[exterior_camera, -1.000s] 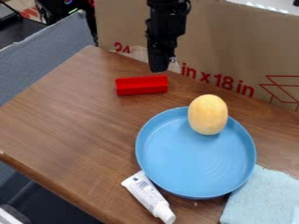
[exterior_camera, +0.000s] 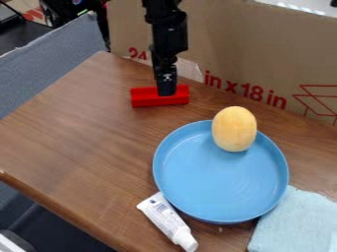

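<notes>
My black gripper is lowered at the back of the wooden table, its tip directly over the middle of a red rectangular block, hiding part of it. Its fingers are hard to make out at this size, but they look apart around or just above the block. A yellow oval object, like a potato or mango, sits on the back of a blue plate at the right.
A white tube lies at the front, left of the plate; a pale blue cloth is at the front right. A cardboard panel stands behind the table. The table's left half is clear.
My gripper has moved down and to the left, from above and behind the red block to right over it. The other objects have not moved.
</notes>
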